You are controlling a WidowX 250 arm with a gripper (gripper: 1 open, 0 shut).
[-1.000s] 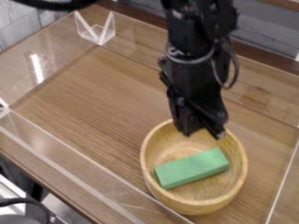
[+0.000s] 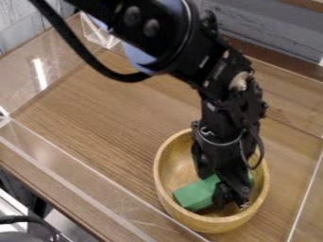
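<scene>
A light wooden bowl (image 2: 171, 194) sits at the lower right of the table. Inside it lies a green block (image 2: 195, 193), partly covered by my black gripper (image 2: 218, 182), which reaches down into the bowl over it. The fingertips are dark and crowded round the block, so their opening and any hold on it are unclear.
The wooden table (image 2: 89, 123) is mostly bare at the left and centre. Clear edging runs along the left side. A light, blurry item stands at the back behind the arm, and cables lie at the lower left corner.
My gripper has come down from above into the bowl, onto the green block, and now hides part of it.
</scene>
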